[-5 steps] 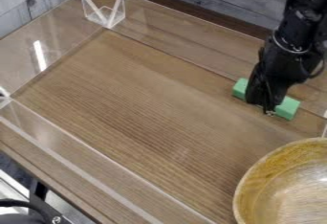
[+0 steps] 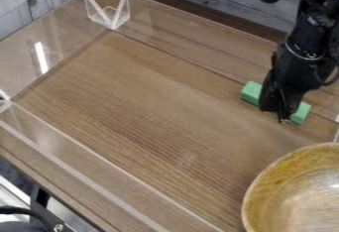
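A green block (image 2: pixel 298 112) lies on the wooden table at the right, partly hidden behind my black gripper (image 2: pixel 279 107). The gripper reaches down from the upper right, its tips low over or against the block's middle. It looks shut, and whether anything is between its fingers does not show clearly.
A large round yellow wooden bowl (image 2: pixel 284 191) stands at the lower right. A clear plastic piece (image 2: pixel 109 13) is at the back left. The middle and left of the table (image 2: pixel 133 107) are bare, with edges along the left and back.
The gripper has shifted very slightly over the last second around the green block, which stays in about the same place.
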